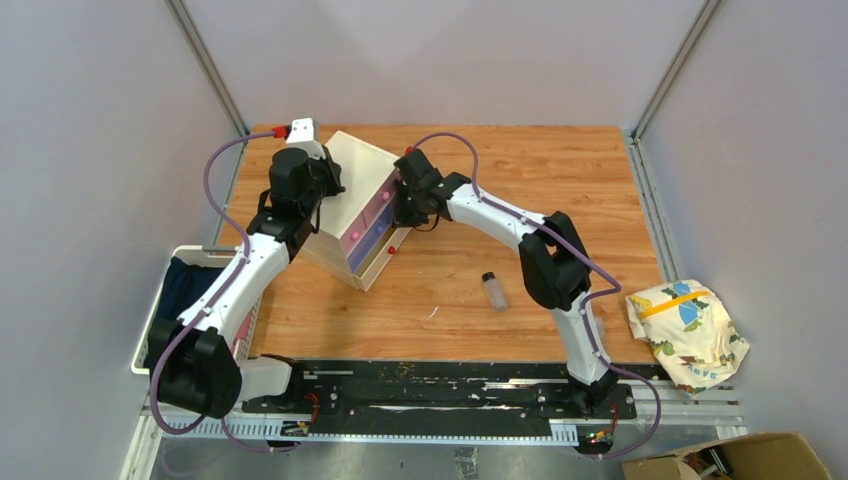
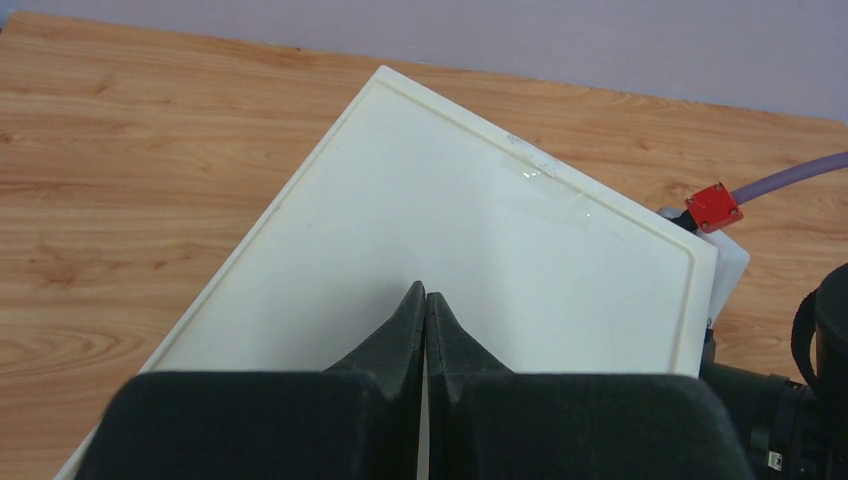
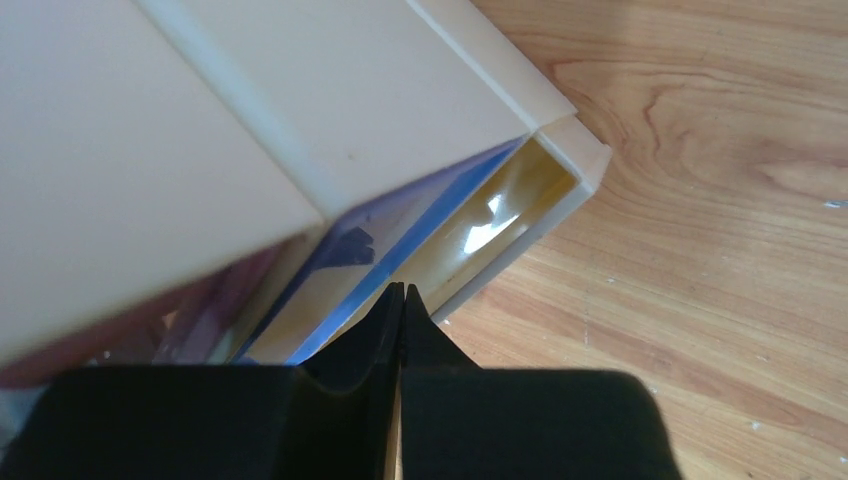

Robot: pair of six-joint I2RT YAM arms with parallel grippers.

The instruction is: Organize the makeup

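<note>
A white cabinet (image 1: 350, 185) stands turned at an angle on the table, with pink drawers, a purple drawer (image 1: 371, 240) and a cream bottom drawer (image 1: 379, 264) with a red knob. That bottom drawer (image 3: 500, 225) is part way out, showing a glossy inside. My left gripper is shut over the cabinet's white top, nothing between its fingers. Shut as well, my right gripper is close against the drawer fronts, its tips by the partly open drawer. A small clear bottle with a dark cap (image 1: 494, 291) lies on the table.
A white basket (image 1: 142, 345) with dark cloth stands at the left, under the left arm. A patterned cloth pouch (image 1: 690, 335) lies off the table's right side, above a cardboard box (image 1: 790, 452). The table's right half is mostly clear.
</note>
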